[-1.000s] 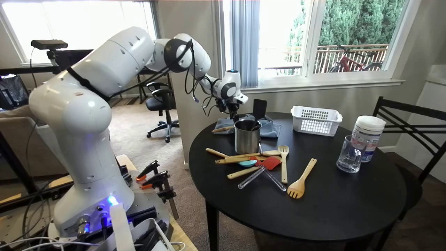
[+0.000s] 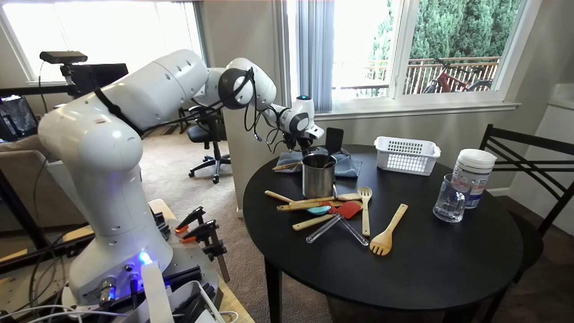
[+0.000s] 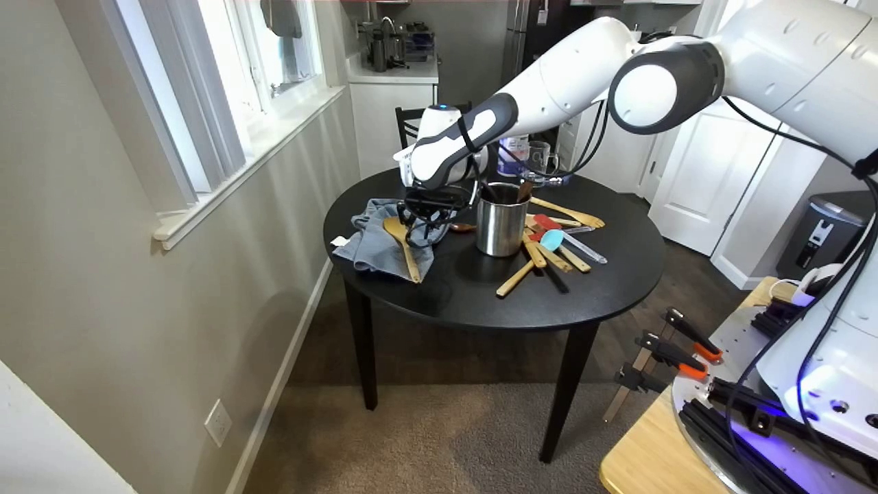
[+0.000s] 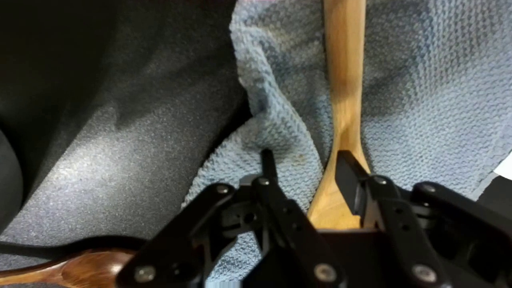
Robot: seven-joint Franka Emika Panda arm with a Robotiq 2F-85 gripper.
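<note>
A wooden spoon (image 4: 344,91) lies on a crumpled blue-grey cloth (image 4: 422,96). In the wrist view my gripper is over the spoon's bowl end, its fingers parted. The right finger (image 4: 346,180) overlaps the spoon from above, while cloth shows beside the left finger (image 4: 269,168). Whether either finger touches the wood cannot be told. Seen from exterior view 2, the spoon (image 3: 402,243) rests with its handle toward the table's near edge, and the gripper (image 3: 424,215) is low above the cloth (image 3: 372,251).
Close beside the gripper stands a steel pot (image 3: 500,224) holding utensils. A dark brown spoon (image 4: 96,266) lies near the cloth. Several utensils spread past the pot, including a wooden fork (image 2: 388,231). A white basket (image 2: 407,155) and glass mug (image 2: 450,199) stand farther right.
The arm has lowered and shifted slightly right in exterior view 1, bringing the gripper down toward the cloth behind the pot. The table objects look unmoved.
</note>
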